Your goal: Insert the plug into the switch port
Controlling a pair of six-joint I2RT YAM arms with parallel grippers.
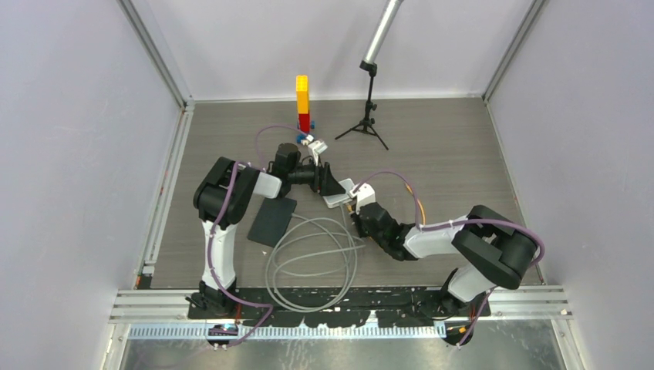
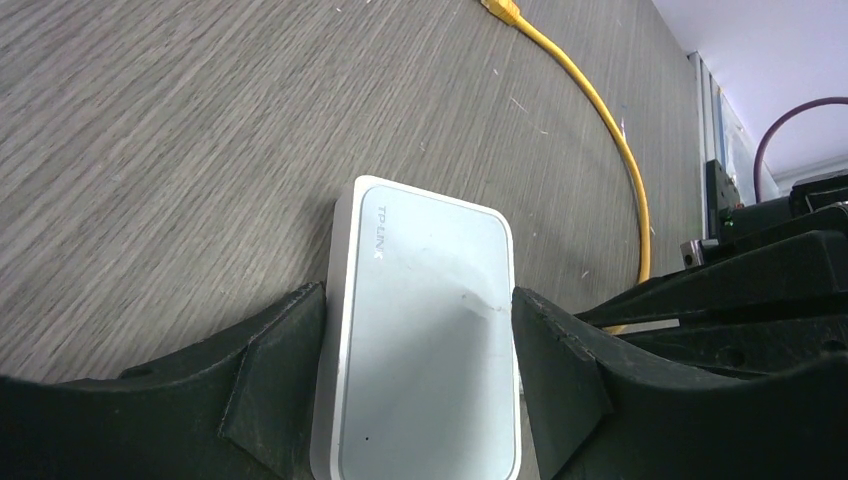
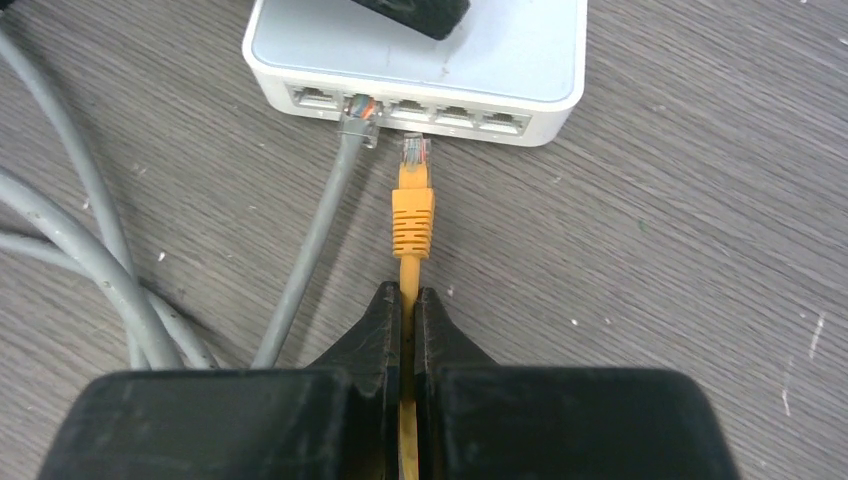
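Observation:
The white TP-Link switch (image 2: 425,330) (image 3: 420,45) sits mid-table, with my left gripper (image 1: 328,185) over it, its fingers part open at either side of the body. In the right wrist view, my right gripper is shut on the yellow cable, whose clear-tipped plug (image 3: 415,175) points at the middle port, just short of the switch's front. A grey cable's plug (image 3: 360,120) is in the port to its left; other ports look empty.
A black pad (image 1: 270,223) and coiled grey cable (image 1: 308,307) lie in front-left. A brick stack (image 1: 303,92) and tripod stand (image 1: 367,123) are at the back.

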